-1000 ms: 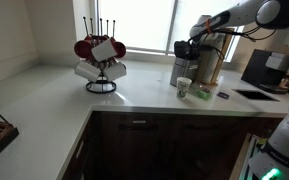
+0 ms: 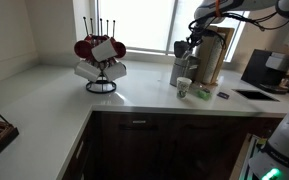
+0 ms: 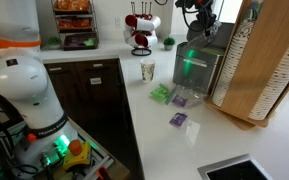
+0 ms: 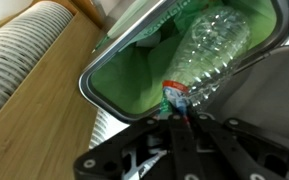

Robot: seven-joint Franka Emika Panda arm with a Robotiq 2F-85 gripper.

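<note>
A clear, crumpled plastic piece (image 4: pixel 209 50) hangs from my gripper, whose fingers are shut on its near end. Below it, in the wrist view, is the opening of a metal bin (image 4: pixel 102 92) with a green liner (image 4: pixel 134 72) inside. From outside, my gripper (image 2: pixel 193 40) is above the grey bin (image 2: pixel 182 72) at the back right of the counter. The second exterior view also has the gripper (image 3: pixel 199 20) over the bin (image 3: pixel 194 68); the plastic is hard to make out there.
A tall wooden rack with striped cup stacks (image 3: pixel 239 55) stands close beside the bin. On the counter are a patterned cup (image 3: pixel 147 70), a green wrapper (image 3: pixel 162 93), a clear wrapper (image 3: pixel 187 97) and a purple packet (image 3: pixel 178 119). A mug rack (image 3: pixel 142 30) stands farther back.
The arm has risen a little and shifted slightly right above the bin. The things on the counter look unmoved.
</note>
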